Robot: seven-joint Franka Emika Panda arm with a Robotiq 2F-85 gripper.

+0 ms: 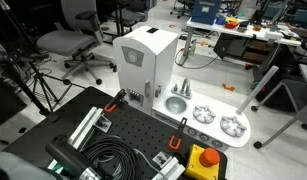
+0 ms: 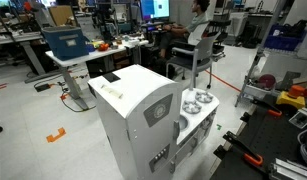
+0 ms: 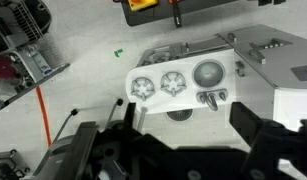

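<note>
In the wrist view my gripper looks open, its dark fingers spread wide with nothing visible between them. It hangs over a small white toy kitchen. The counter carries two burners and a round sink with a silver faucet. A tall white cabinet stands at the sink end, and its door appears closed. Neither exterior view shows my gripper clearly.
A black table borders the kitchen, with coiled black cable, orange-handled clamps and a yellow box with a red button on it. Office chairs and desks stand around. Bare floor lies beside the cabinet.
</note>
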